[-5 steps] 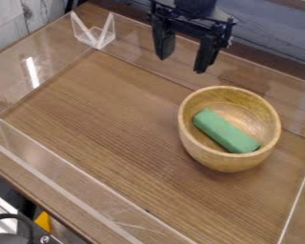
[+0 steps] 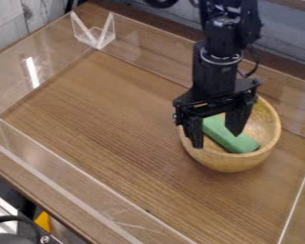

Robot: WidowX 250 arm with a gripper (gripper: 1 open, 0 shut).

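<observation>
My black gripper point(image 2: 216, 121) is lowered over a round tan bowl point(image 2: 229, 162) on the right of the table, its two fingers spread open at either side of the bowl's inside. A green oblong block point(image 2: 235, 140) lies in the bowl between and below the fingers, partly hidden by the gripper. Whether the fingers touch the block or the bowl cannot be told.
The wooden table point(image 2: 85, 143) is clear across its left and middle. A small clear V-shaped object point(image 2: 94, 30) stands at the back left. A wall edge runs along the back.
The gripper has come down and forward from the back of the table to over the bowl. The bowl and block look unmoved.
</observation>
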